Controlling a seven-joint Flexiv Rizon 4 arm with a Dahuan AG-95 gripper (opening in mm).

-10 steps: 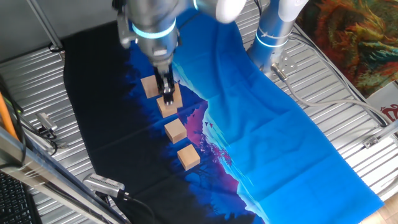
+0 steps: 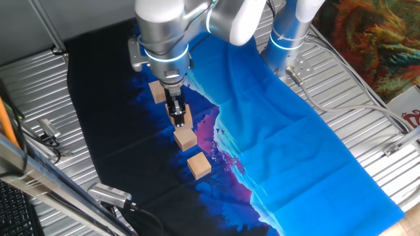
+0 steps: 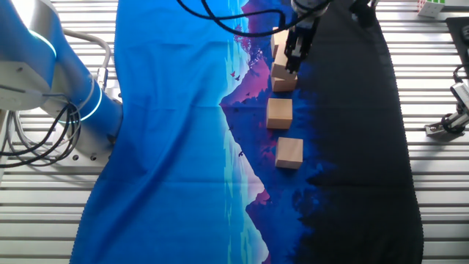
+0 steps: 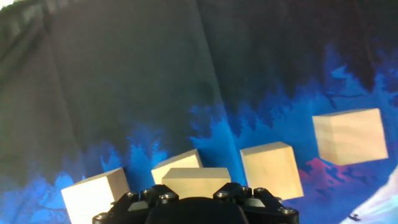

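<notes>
Several plain wooden blocks lie roughly in a row on the cloth. My gripper is shut on one wooden block (image 4: 196, 182), seen between its fingers in the wrist view. Directly behind that held block is a second block (image 4: 177, 163), partly hidden by it. Exterior view 2 has the held block (image 3: 281, 67) over another block (image 3: 284, 84); whether the two touch I cannot tell. From exterior view 1, the gripper (image 2: 180, 123) points down over this pair and covers part of it.
Towards the front are two separate blocks, one near (image 2: 186, 138) and one farther along (image 2: 199, 166). Another block (image 2: 157, 92) sits behind the pair. The blue side of the cloth (image 2: 295, 144) is clear. A camera-like device (image 2: 109, 195) stands at the cloth's edge.
My gripper has moved forward along the row, towards the front blocks, carrying its block over the one below. The other blocks have stayed in place.
</notes>
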